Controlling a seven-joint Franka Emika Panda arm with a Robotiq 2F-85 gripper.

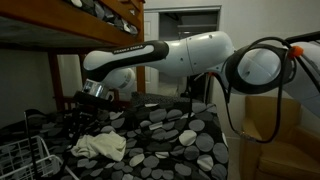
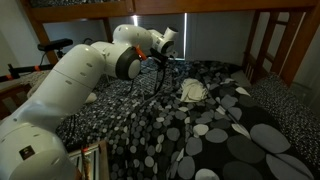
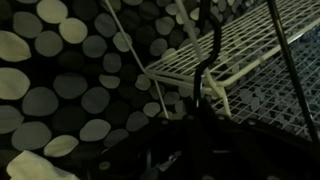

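My gripper is shut on a thin black, strap-like thing [image 3: 207, 62], which reaches up from the dark fingers in the wrist view. What exactly it is cannot be told. Under it and to the right lies a white wire basket [image 3: 232, 72]. In exterior view 1 the gripper [image 1: 78, 122] hangs over the bed between the basket [image 1: 22, 160] and a crumpled white cloth [image 1: 100, 146]. The cloth [image 3: 36, 166] also shows at the lower left of the wrist view.
A dark bedspread with grey dots [image 2: 190, 135] covers the bed, with open room in front of the cloth. Wooden bunk-bed framing [image 1: 60, 22] runs overhead. A tan armchair [image 1: 285, 145] stands to the right.
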